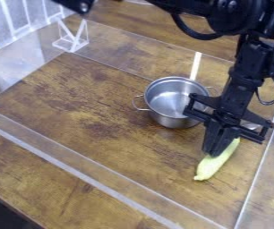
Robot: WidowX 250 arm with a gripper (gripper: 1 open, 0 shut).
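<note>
My black gripper (218, 137) is low at the right of the camera view, over the upper part of a pale yellow-green elongated object (210, 165) lying on the wooden table. The fingertips look close together; whether anything is between them is hidden. A steel pot (166, 100) with two side handles sits just left of the gripper.
The wooden table (73, 130) is clear to the left and front. Transparent low walls run along its edges, with a small clear bracket (72, 36) at the back left. A pale strip (194, 65) stands behind the pot.
</note>
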